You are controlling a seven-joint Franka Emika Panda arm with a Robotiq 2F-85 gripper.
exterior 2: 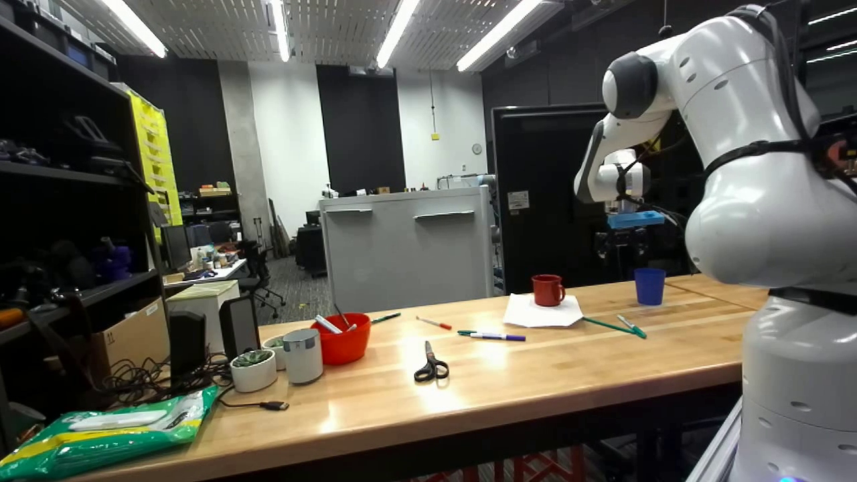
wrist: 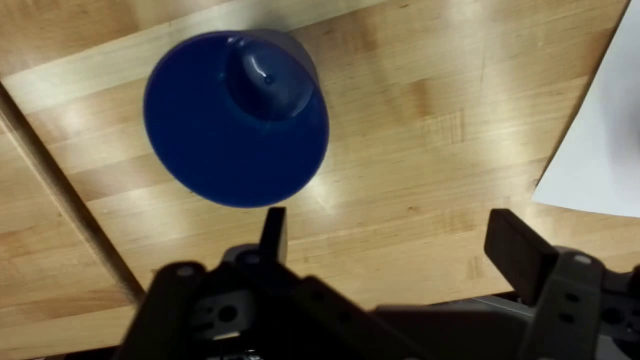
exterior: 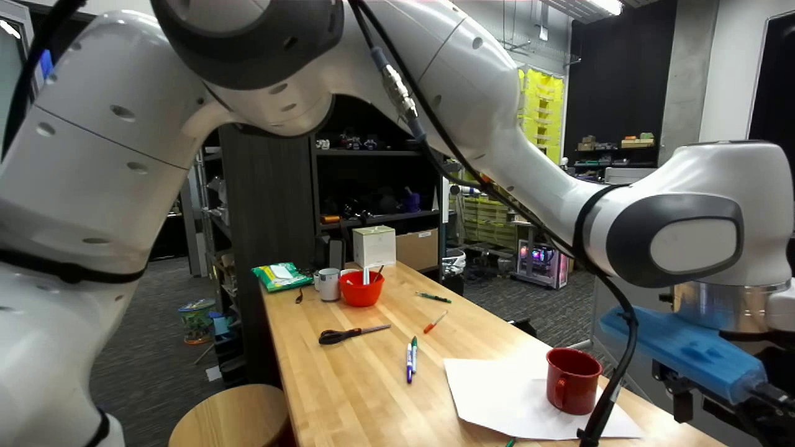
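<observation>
Below my gripper the wrist view looks down on a blue cup [wrist: 210, 138], upright on the wooden table. The gripper's fingers [wrist: 517, 255] are spread wide, with only bare wood seen between them. The cup lies beyond the left finger in that view, apart from it. Exterior view 2 shows the gripper [exterior 2: 620, 256] hanging above the table near the blue cup [exterior 2: 649, 286]. A red mug [exterior: 572, 381] stands upright on white paper [exterior: 488, 395].
Pens and markers, including a purple marker [exterior 2: 498, 337], lie across the table, with scissors [exterior 2: 431, 363] nearer its far end. A red bowl [exterior 2: 345, 341] holds several thin items. Wood around the blue cup is clear, apart from green pens [exterior 2: 631, 326] nearby.
</observation>
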